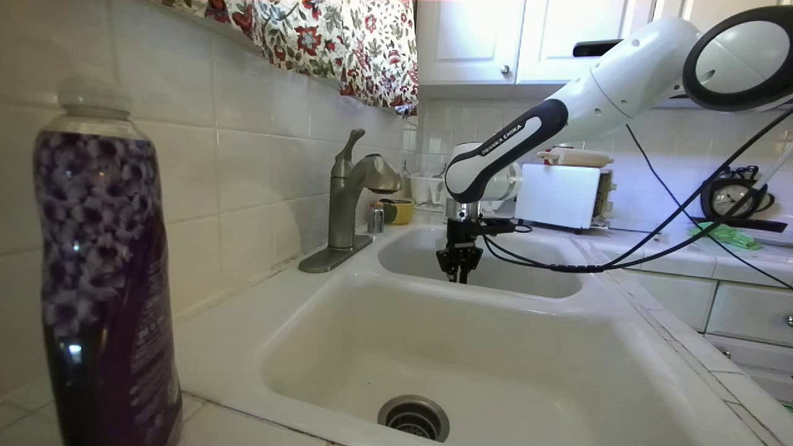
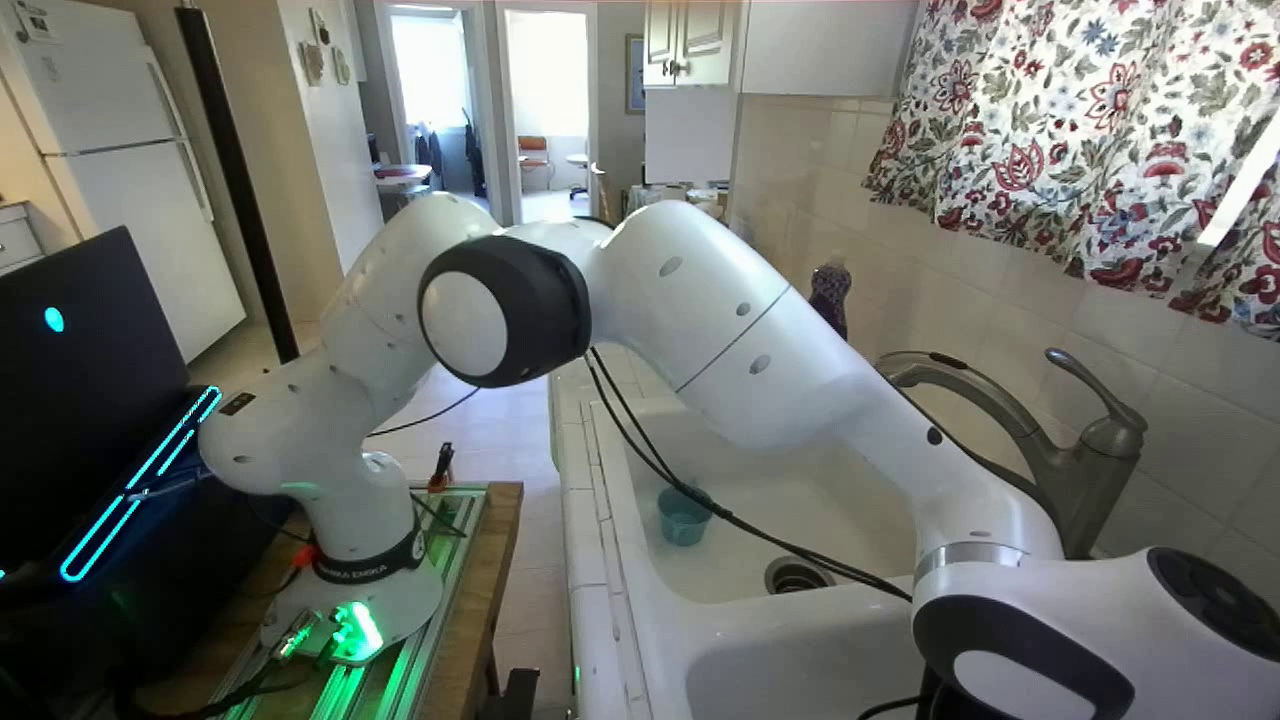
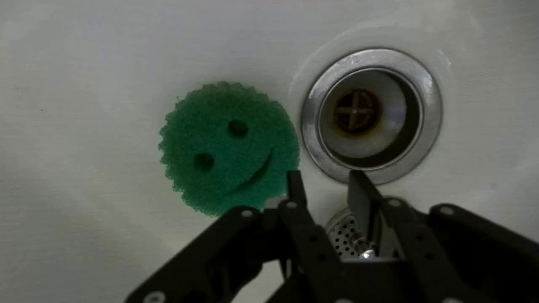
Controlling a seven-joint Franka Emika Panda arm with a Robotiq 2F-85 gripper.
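Observation:
In the wrist view my gripper has its two black fingers parted, with nothing held between the tips. A perforated metal strainer (image 3: 343,233) lies on the basin floor beyond the gap, partly covered by the fingers. To the left of the open drain (image 3: 371,115) rests a round green smiley sponge (image 3: 230,151); its lower right edge is behind the left finger. Exterior view 1 has the gripper (image 1: 458,279) pointing down over the far basin (image 1: 535,274). In exterior view 2 the gripper is out of sight.
The faucet (image 1: 346,201) stands left of the arm, close to the wall. A ridge (image 1: 476,291) divides the two basins. In the near basin sits a teal cup (image 2: 684,516). A purple bottle (image 1: 108,282) stands on the counter; cables (image 1: 572,267) hang from the arm.

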